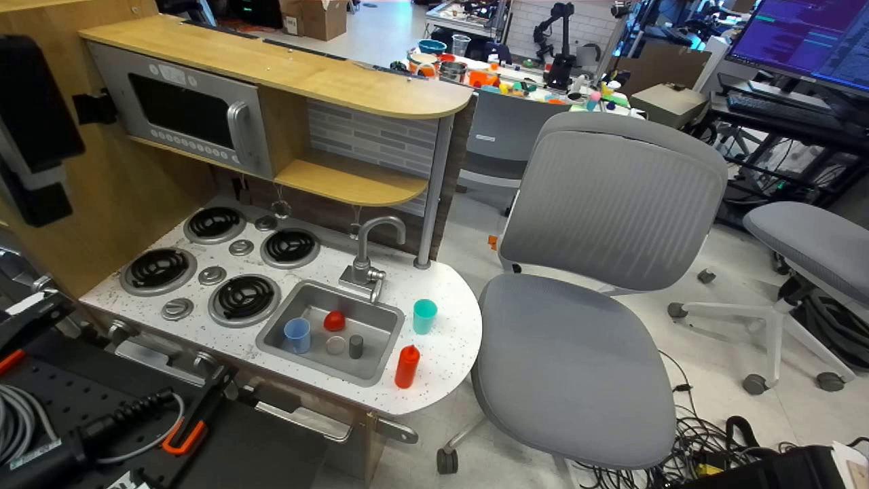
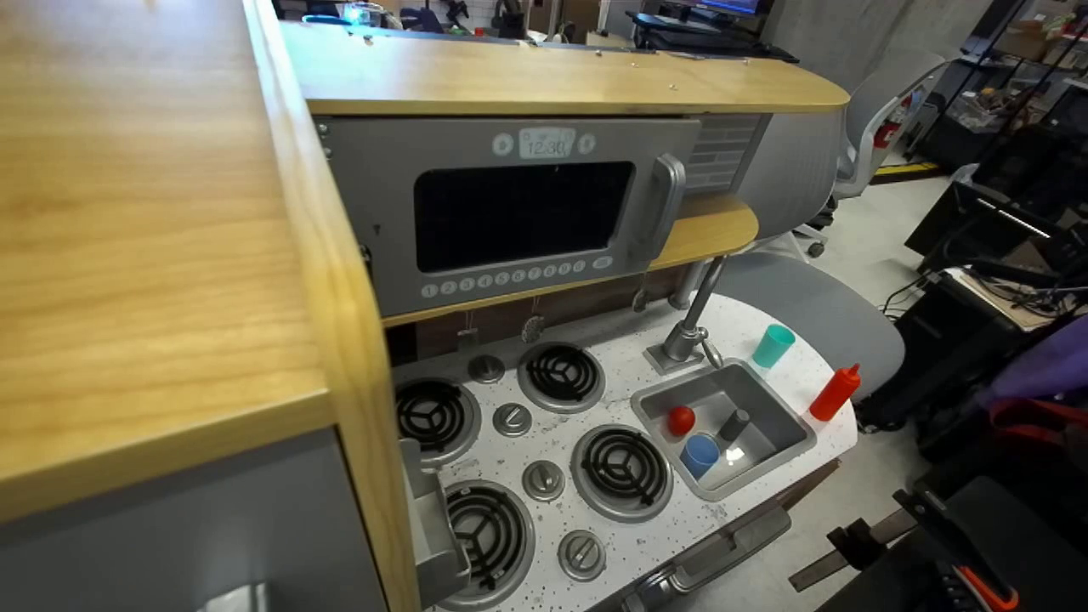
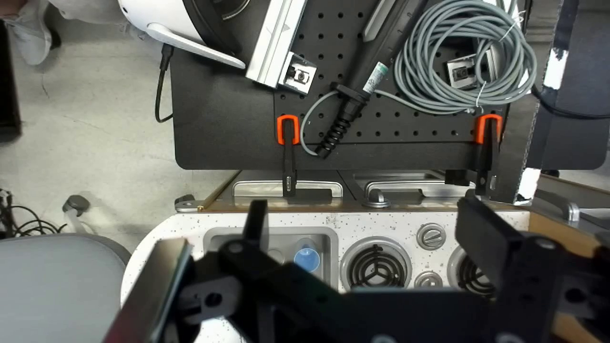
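In the wrist view my gripper is open, its fingers [image 3: 486,228] wide apart and nothing held between them. It is over the toy kitchen's counter. Exterior view 1 shows part of it at the left edge. The grey sink [image 1: 379,371] holds a blue cup [image 1: 297,335], a red round object [image 1: 335,321] and a small dark grey cylinder [image 1: 356,346]. To the sink's right, a teal cup [image 1: 424,316] and a red squeeze bottle [image 1: 407,367] stand upright on the counter [image 1: 452,326]. From above, the blue cup [image 3: 307,259] shows between the fingers' lines, well below them.
Burners [image 1: 244,300] and knobs fill the counter's left part. A faucet [image 1: 362,261] rises behind the sink; the microwave [image 2: 520,214] and shelf [image 1: 358,180] overhang the back. A black work table [image 3: 228,143] with coiled cable [image 3: 409,74] adjoins the kitchen's front. A grey chair [image 1: 574,367] stands to the right.
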